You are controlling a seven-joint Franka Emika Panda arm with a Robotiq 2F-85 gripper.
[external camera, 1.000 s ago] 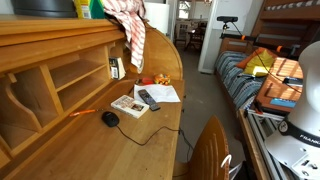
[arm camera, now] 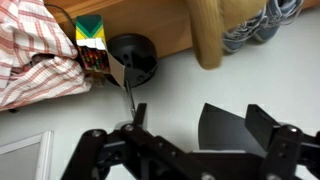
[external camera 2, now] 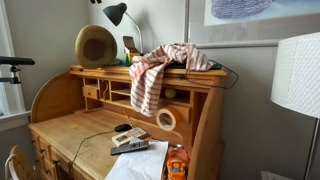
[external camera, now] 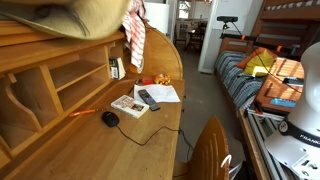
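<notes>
My gripper shows in the wrist view with its two dark fingers wide apart and nothing visible between them. A brown hat (external camera 2: 96, 47) appears at the left end of the desk's top in the second exterior view, its rounded inside facing that camera. In the first exterior view a large, blurred tan shape (external camera: 75, 22), likely this hat, fills the upper left close to the camera. The wrist view has a blurred tan upright piece (arm camera: 208, 30) at the top; I cannot tell what it is. Neither exterior view shows the gripper.
A striped cloth (external camera 2: 160, 75) hangs over the desk's upper edge near a black lamp (external camera 2: 117, 14). On the desktop lie a mouse (external camera: 110, 118), a book (external camera: 129, 105), a remote (external camera: 149, 100), paper and an orange toy (external camera 2: 177, 163). Grey shoes (arm camera: 262, 25) show in the wrist view.
The large tan shape has come into the upper left of the first exterior view, covering part of the desk's top. The desktop items have not moved.
</notes>
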